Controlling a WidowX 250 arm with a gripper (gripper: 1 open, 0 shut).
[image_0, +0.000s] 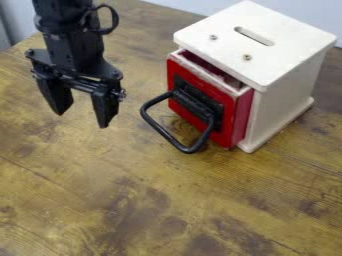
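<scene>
My black gripper (80, 101) hangs at the upper left over the wooden table, its two fingers apart with nothing between them. To its right stands a white wooden box (281, 97) with a slot and screws on top. Its red front door (221, 139) faces left, slightly out from the box at the top, with a black handle (158, 126) sticking out toward the lower left, apart from my gripper.
The wooden tabletop (120, 200) is clear across the front and left. A pale surface shows beyond the table's back edge at the upper left.
</scene>
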